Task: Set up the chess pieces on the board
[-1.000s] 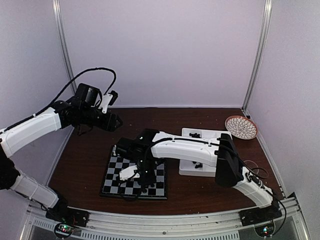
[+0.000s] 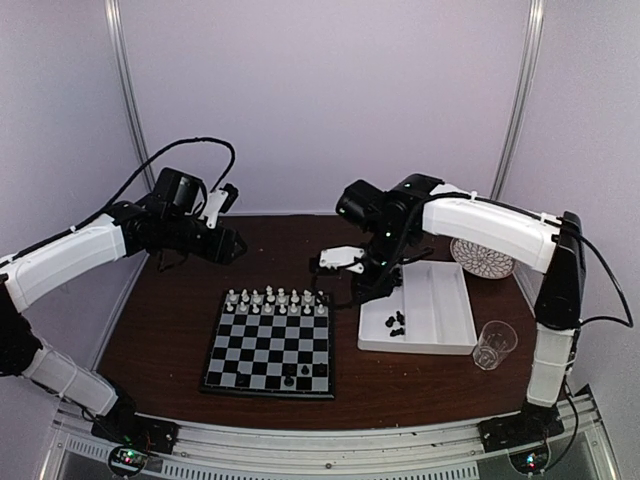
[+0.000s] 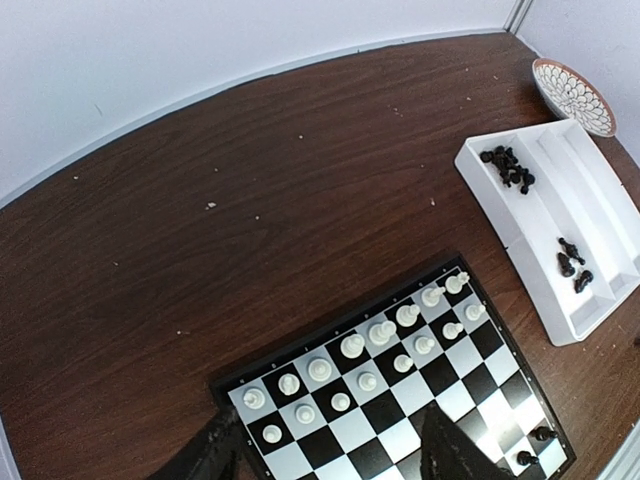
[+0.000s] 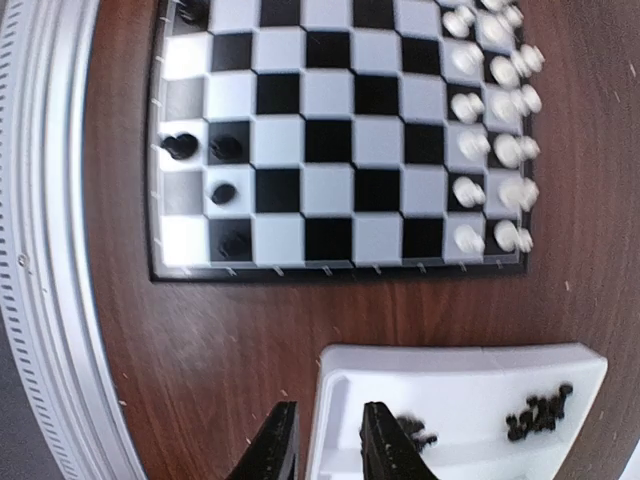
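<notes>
White pieces (image 3: 382, 331) stand in two rows along the far side of the chessboard (image 2: 262, 340). Several black pieces (image 4: 223, 194) are on the board's near side. More black pieces lie loose in two groups in the white tray (image 2: 440, 300): a far cluster (image 3: 508, 167) and a nearer cluster (image 3: 573, 265). My right gripper hovers by the tray's board-side edge, its fingers apart and nothing seen between them. Up at the back left, away from the board, my left gripper hangs open and empty.
A clear glass (image 2: 495, 345) stands right of the tray near the front. Behind the tray is a patterned bowl (image 2: 482, 257), partly covered by the right arm in the top view. The table's back left is bare.
My right arm has swung from over the board's near side rightward and back to the tray, uncovering the board and the white rows. The left arm has barely moved.
</notes>
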